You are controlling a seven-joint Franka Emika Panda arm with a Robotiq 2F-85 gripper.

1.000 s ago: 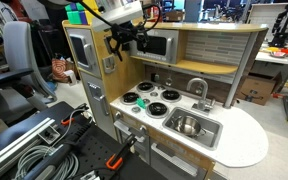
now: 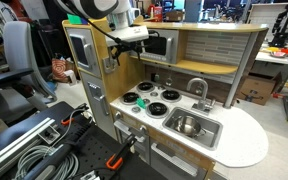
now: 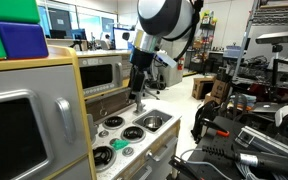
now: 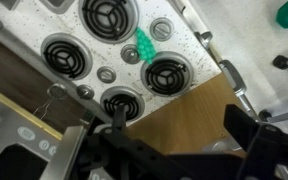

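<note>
My gripper is open, with nothing between its two dark fingers. It hangs in the air near the cabinet side of the toy kitchen, well above the stove (image 2: 149, 95), and shows as a black shape (image 3: 138, 88) in exterior view 2. A small green object (image 4: 144, 45) lies on the white stovetop among the coil burners; the same green piece (image 2: 141, 102) appears there in exterior view 1. It is apart from the gripper. It looks like a bunch of toy grapes.
A microwave (image 2: 157, 46) and shelf (image 2: 206, 68) overhang the counter's back. Right of the burners are a metal sink (image 2: 189, 127) and faucet (image 2: 203, 92). A tall cabinet (image 2: 86, 48) stands at left. Colored blocks (image 3: 19, 38) top the unit.
In exterior view 1 the arm has moved down toward the stove, and the gripper hangs slightly lower. The green object has not moved.
</note>
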